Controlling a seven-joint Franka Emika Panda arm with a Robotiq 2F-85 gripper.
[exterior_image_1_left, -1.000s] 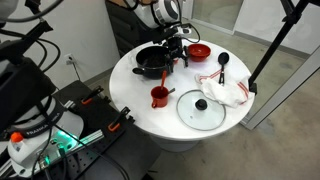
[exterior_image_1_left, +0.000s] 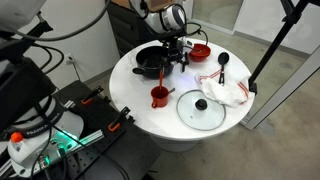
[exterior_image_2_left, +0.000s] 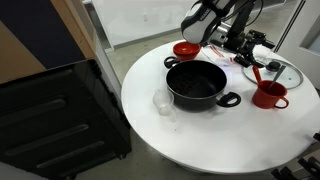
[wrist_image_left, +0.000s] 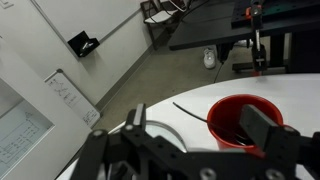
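Observation:
My gripper (exterior_image_1_left: 181, 56) is open above the far side of the round white table, between the black pot and the folded towel. In the wrist view, its dark fingers (wrist_image_left: 262, 132) stand apart at the bottom. Beyond them is a red mug (wrist_image_left: 246, 110) with a thin dark rod leaning over its rim. From the second exterior view, the mug (exterior_image_2_left: 270, 95) stands on the near side of the gripper, with a red-handled utensil (exterior_image_2_left: 257, 74) rising from it. I see nothing held between the fingers.
A black two-handled pot (exterior_image_2_left: 197, 83) and a clear cup (exterior_image_2_left: 163, 103) share the table. A glass lid (exterior_image_1_left: 201, 112), a white towel (exterior_image_1_left: 228, 90), a black ladle (exterior_image_1_left: 223, 62) and a red bowl (exterior_image_1_left: 199, 52) stand around the gripper. The table's front area is clear.
The arm has tilted slightly and its upper part has shifted right, while the gripper stays near the same spot. The tableware looks unmoved.

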